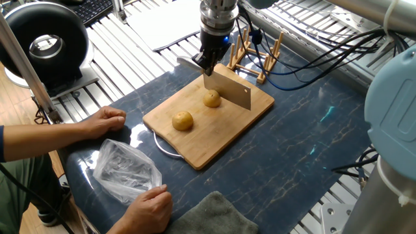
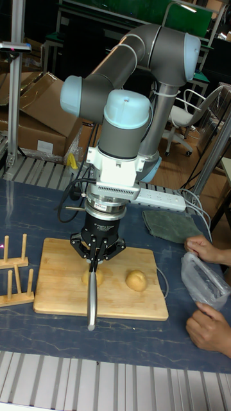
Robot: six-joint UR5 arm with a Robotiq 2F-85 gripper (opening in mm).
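My gripper is shut on a broad-bladed knife, whose silver handle points toward the camera in exterior view 3. The knife's blade hangs upright over the wooden cutting board. Close beside the blade lies one round, yellow-brown potato; in exterior view 3 the knife and gripper partly cover it. A second potato rests on the board farther from the knife, fully seen in both views. Whether the blade touches the nearer potato or the board, I cannot tell.
A wooden peg rack stands just behind the board. One hand of a person rests on the table's left edge; the other holds a clear plastic bag. A grey cloth lies at the front. Right of the board, the dark tabletop is clear.
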